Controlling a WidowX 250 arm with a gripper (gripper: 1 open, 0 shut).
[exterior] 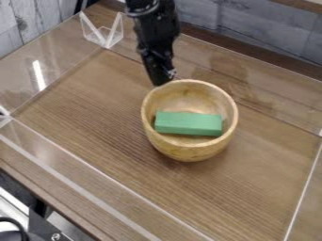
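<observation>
My gripper (pixel 156 71) is at the upper middle, raised above and just behind the rim of a round wooden bowl (pixel 209 141). Its dark fingers point down, and I cannot make out anything held between them. A green rectangular block (pixel 187 123) lies flat inside the bowl.
The bowl sits right of centre on a wooden table (pixel 88 141), with bare surface to the left, in front and to the right. Clear plastic pieces lie near the left edge and at the back left. Dark cables show at the lower left corner.
</observation>
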